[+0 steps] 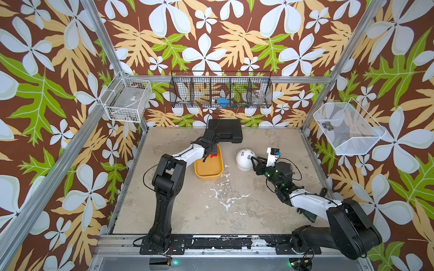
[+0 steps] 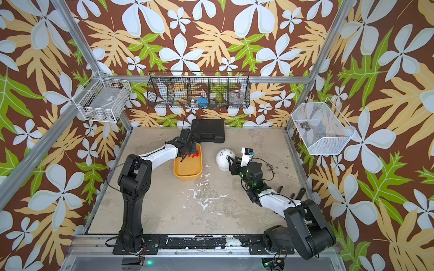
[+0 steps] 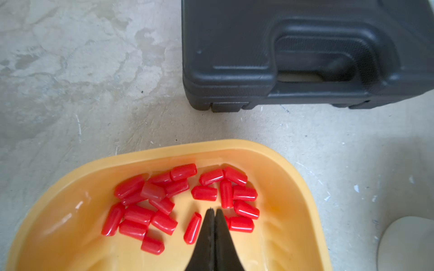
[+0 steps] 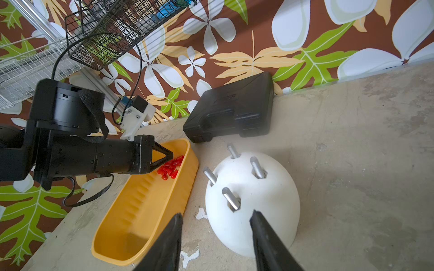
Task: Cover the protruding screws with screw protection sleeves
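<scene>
The white dome (image 1: 244,160) stands at table centre, with several bare metal screws (image 4: 230,197) protruding from it. The orange tray (image 2: 186,174) holds a pile of red sleeves (image 3: 135,229). My left gripper is shut, its tips over the tray among the sleeves, with nothing visible held. My right gripper is part open beside the dome's right side, with nothing between its fingers.
A black case (image 3: 307,54) lies at the back behind the tray. Wire baskets (image 1: 126,99) hang on the frame. Dark tools (image 2: 300,194) lie at the right edge. The table's front middle is clear.
</scene>
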